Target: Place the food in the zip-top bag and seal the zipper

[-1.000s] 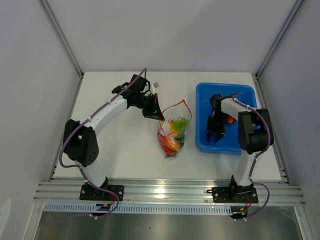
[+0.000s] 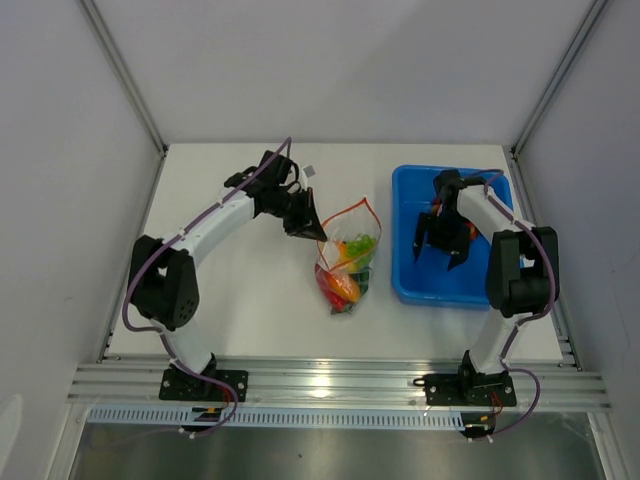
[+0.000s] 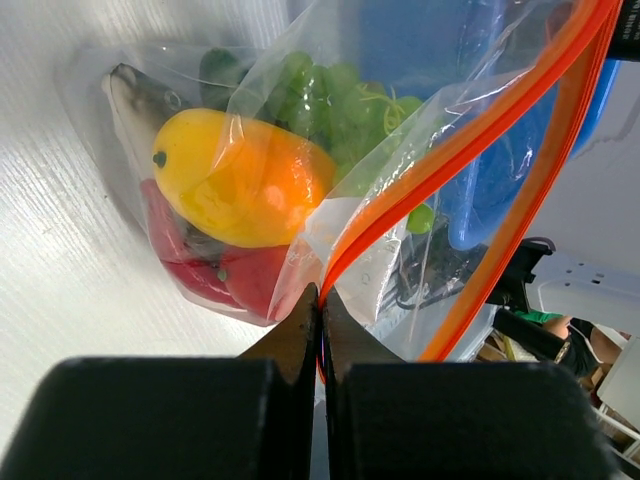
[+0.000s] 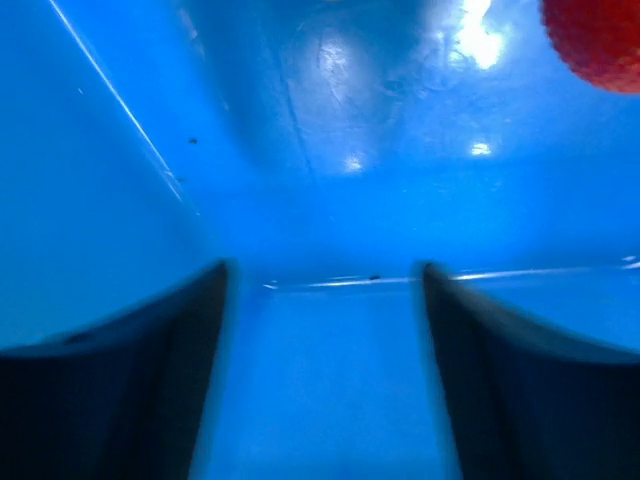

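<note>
The clear zip top bag (image 2: 345,280) with an orange zipper stands open at the table's middle, holding a yellow mango (image 3: 240,180), green grapes (image 3: 360,120) and red items. My left gripper is shut on the bag's orange-trimmed rim at its corner. My right gripper (image 2: 440,243) is down inside the blue bin (image 2: 435,285), fingers apart with nothing between them; red food lies partly hidden under it in the top view, and a bumpy red piece (image 4: 595,35) shows at the upper right of the right wrist view.
The blue bin fills the table's right side, beside the bag. The white table (image 2: 200,320) is clear at the left and along the front.
My right gripper has moved a little toward the back inside the bin, its fingers now spread. The left arm and bag are nearly unchanged.
</note>
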